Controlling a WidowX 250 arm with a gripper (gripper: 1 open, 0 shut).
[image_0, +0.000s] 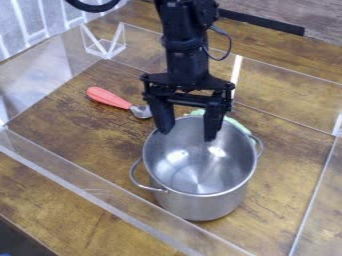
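A black gripper (189, 122) hangs over the back part of a large steel pot (194, 185), open, its two fingers spread left and right with nothing seen between them. The pot has a wire handle on each side and looks empty. A pale green object (235, 127) lies just behind the pot, partly hidden by the gripper and pot. A tool with a pink handle (110, 98) and a metal end lies to the left of the gripper.
The wooden table (67, 180) has free room left and right of the pot. Clear panels edge the area, and a small clear bracket with whitish edges sits at the back left.
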